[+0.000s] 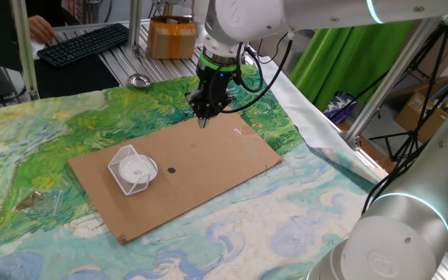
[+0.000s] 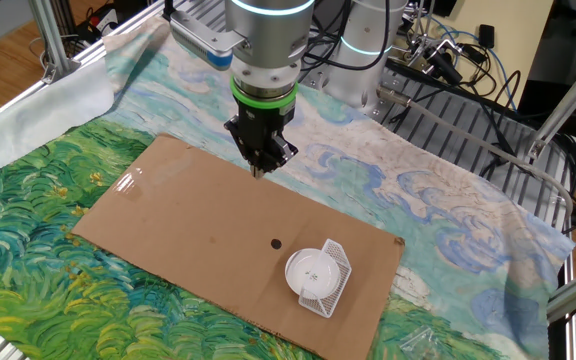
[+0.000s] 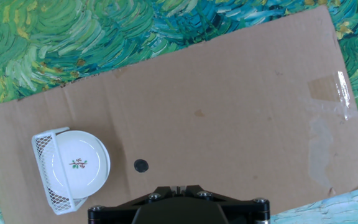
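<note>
A white plate with a small printed sprig sits partly inside a white mesh rack, one rack bar crossing over it in the wrist view. A second rim shows at the plate's edge; whether two are stacked I cannot tell. Both rest on the left of a brown cardboard sheet in that view. My gripper hangs above the cardboard, well apart from the plate and rack. Its fingertips meet, and nothing shows between them; the wrist view catches them at the bottom edge.
A flat black disc lies on the cardboard near the plate. Beyond the sheet are a small clear bag, a metal bowl, a cardboard box and a keyboard. The remaining cardboard is bare.
</note>
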